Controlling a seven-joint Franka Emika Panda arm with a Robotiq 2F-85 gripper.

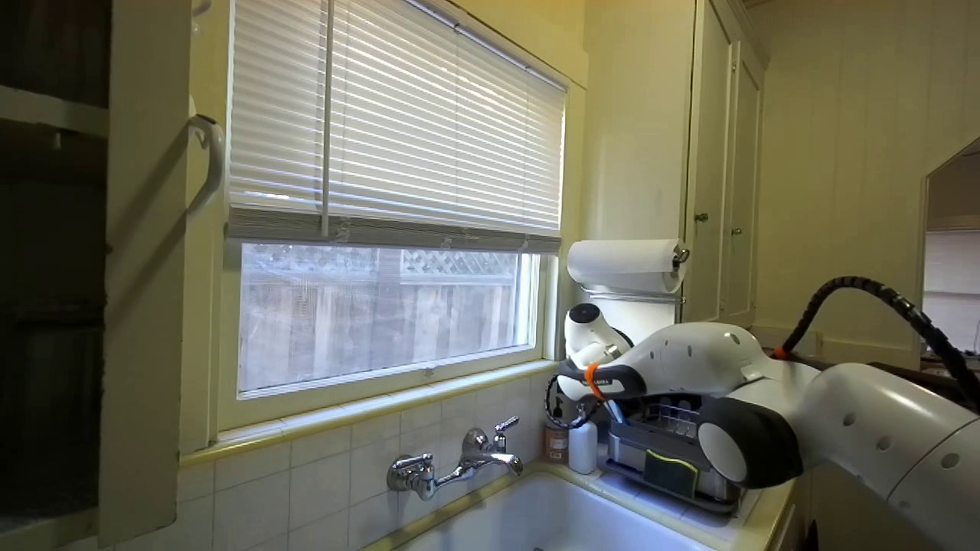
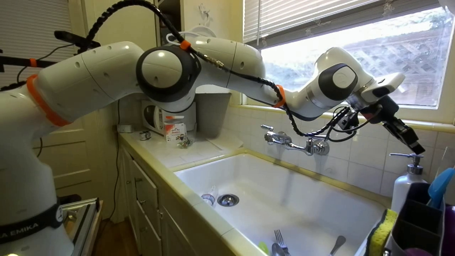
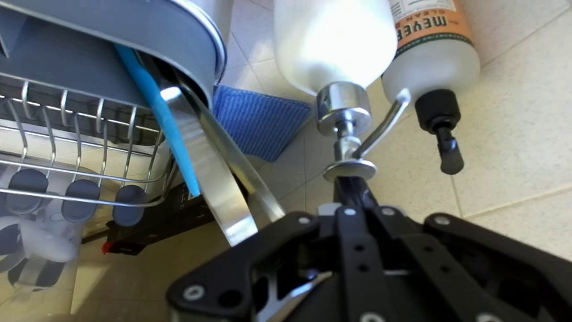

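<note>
My gripper is shut, its fingertips together with nothing visible between them. It points down at the metal pump head of a white soap dispenser, and its tips overlap the pump's round top in the wrist view. In exterior view 2 the gripper comes down right over the pump of the dispenser; whether they touch, I cannot tell. Exterior view 1 shows the dispenser upright in the sink's corner, the gripper itself hidden behind the arm.
A Meyer's soap bottle stands beside the dispenser. Close on the other side is the dish rack, with a blue handle and metal utensils rising from its holder. The sink holds cutlery near its front. Wall faucet stays clear.
</note>
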